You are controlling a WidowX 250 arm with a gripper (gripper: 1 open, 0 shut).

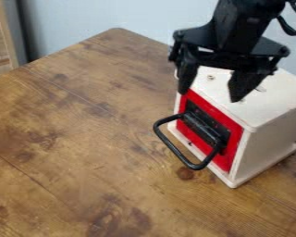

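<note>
A white wooden box [258, 139] sits on the table at the right, with a red front panel [188, 111] holding a black slotted mechanism and a black bar handle [163, 136] sticking out toward the lower left. My black gripper [213, 84] hangs over the top of the box near its front edge, its two fingers spread apart with nothing seen between them. It hides much of the box's top.
The wooden table [77, 157] is bare to the left and front of the box. A pale wall stands behind, and a wooden panel [0, 37] is at the far top left.
</note>
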